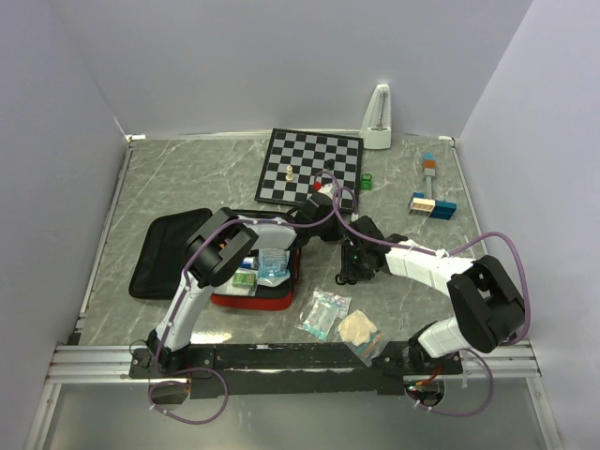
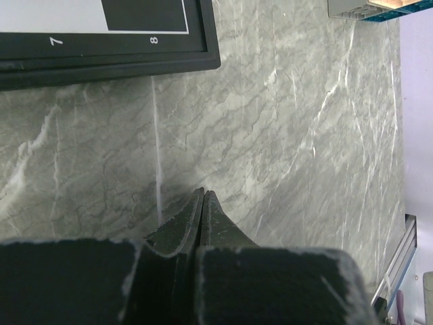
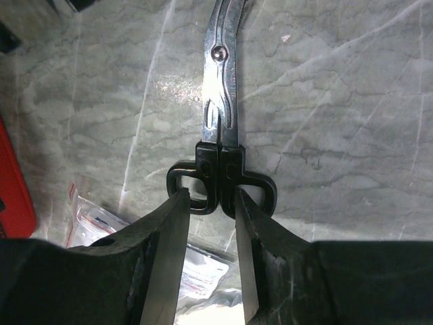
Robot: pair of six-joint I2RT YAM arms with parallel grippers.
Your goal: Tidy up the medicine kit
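The metal scissors (image 3: 220, 101) with black handles show in the right wrist view, their far blade end cut off by the frame. My right gripper stands slightly open over the handles, one finger on each side of the middle stems. In the left wrist view, my left gripper is shut with nothing between its fingertips; bare tabletop lies beyond them and no blade shows there. The red-rimmed medicine kit (image 1: 253, 303) sits under the left arm, packets inside, its black lid (image 1: 164, 258) laid open leftward.
Two plastic bags, one clear (image 1: 323, 314) and one with beige contents (image 1: 360, 330), lie at the front. Behind the arms are a chessboard (image 1: 281, 150), a white metronome (image 1: 377, 122) and a blue toy (image 1: 442, 210). The far left table is free.
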